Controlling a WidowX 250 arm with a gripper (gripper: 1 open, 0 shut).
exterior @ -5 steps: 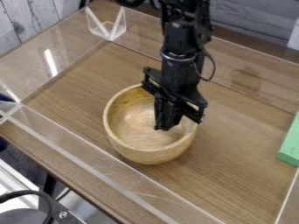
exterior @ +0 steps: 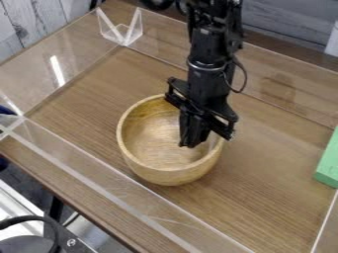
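A black robot arm reaches down from the top centre of the camera view to a large pale wooden bowl (exterior: 156, 158) on the wooden table (exterior: 79, 119). The gripper (exterior: 193, 134) is at the bowl's back right part, its tips low over or inside it. It looks shut, with nothing clearly visible between its fingers; whether it touches the bowl is hard to tell.
A green object (exterior: 326, 158) stands at the right edge. A clear angular piece (exterior: 119, 30) sits at the back left. A black cable or equipment lies at the bottom left. The table left and right of the bowl is clear.
The arm and gripper have shifted very slightly; the bowl looks essentially in the same place.
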